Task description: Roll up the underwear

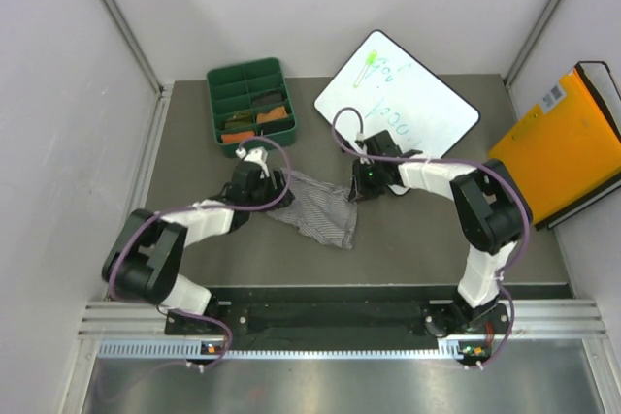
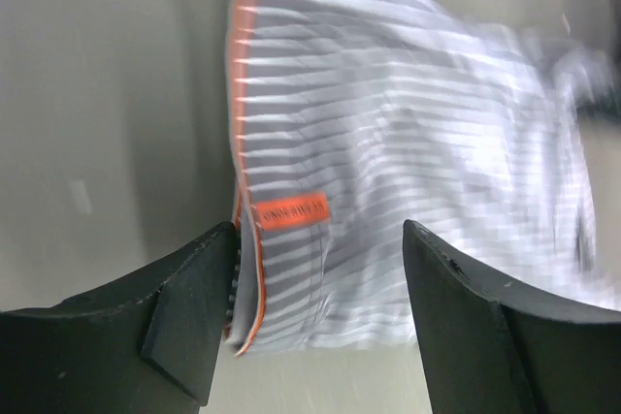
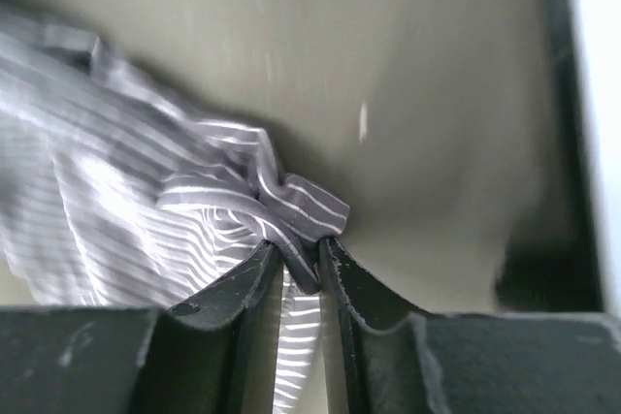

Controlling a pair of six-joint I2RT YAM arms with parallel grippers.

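Observation:
The grey striped underwear (image 1: 323, 210) lies spread on the dark table between both arms. In the left wrist view its orange-edged waistband (image 2: 291, 210) with a small orange tag runs up between the parted fingers of my left gripper; that gripper stands part open, at the cloth's left edge, without clamping it. My right gripper is shut on a bunched fold of the underwear (image 3: 272, 206) at the cloth's right side. Part of the cloth's left end is hidden under the left gripper in the top view.
A green compartment box (image 1: 225, 106) holding folded dark and orange items stands at the back left. The whiteboard (image 1: 408, 94) lies just behind the right gripper. An orange binder (image 1: 558, 147) stands far right. Bare table (image 1: 408, 249) stretches along the front.

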